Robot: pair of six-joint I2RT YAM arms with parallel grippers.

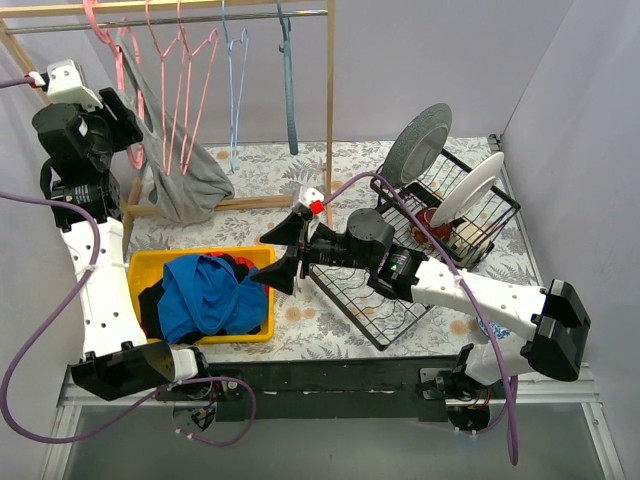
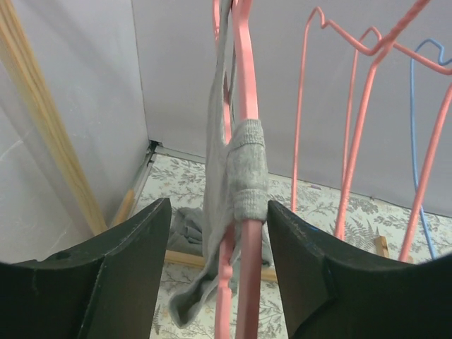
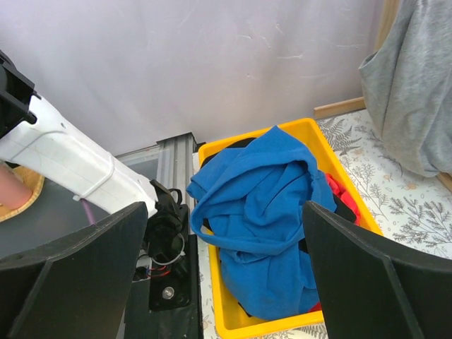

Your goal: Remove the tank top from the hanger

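Observation:
A grey tank top point(image 1: 185, 170) hangs on a pink hanger point(image 2: 247, 282) at the left of the rail, its lower part draped down by the wooden rack. In the left wrist view its fabric point(image 2: 247, 162) is bunched round the hanger. My left gripper stands open, its fingertips either side of that bunched fabric and hanger. My right gripper point(image 1: 280, 258) is open over the right edge of the yellow bin point(image 1: 145, 280), apart from the tank top.
Empty pink and blue hangers point(image 1: 236, 100) share the rail. A blue cloth point(image 1: 210, 295) lies in the bin. A dish rack point(image 1: 365, 315) with plates occupies the right side.

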